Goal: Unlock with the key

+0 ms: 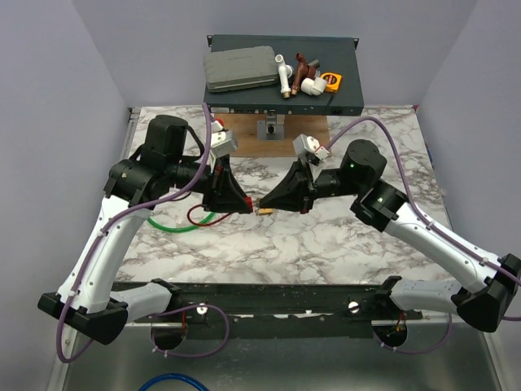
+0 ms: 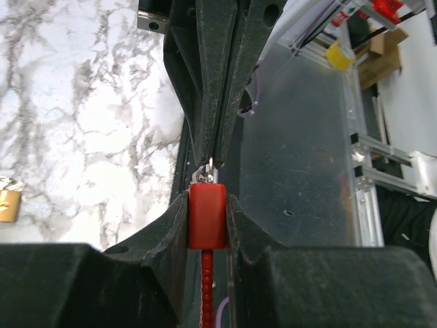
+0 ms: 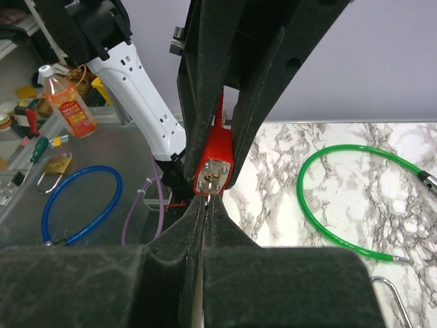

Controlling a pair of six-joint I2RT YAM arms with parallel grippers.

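Note:
The red lock body of a cable lock sits between the fingers of my left gripper, which is shut on it. Its red cable trails to the left. Facing the lock, my right gripper is shut with its tips close to the metal keyhole face. A thin silver piece, seemingly the key, shows between those tips and bridges to the lock's face. Most of it is hidden, and I cannot tell how deep it sits in the keyhole.
A brass padlock lies on the marble table just below the grippers. The green cable curls on the left of the table. A dark shelf with a grey case and pipe fittings stands at the back. The table's front is clear.

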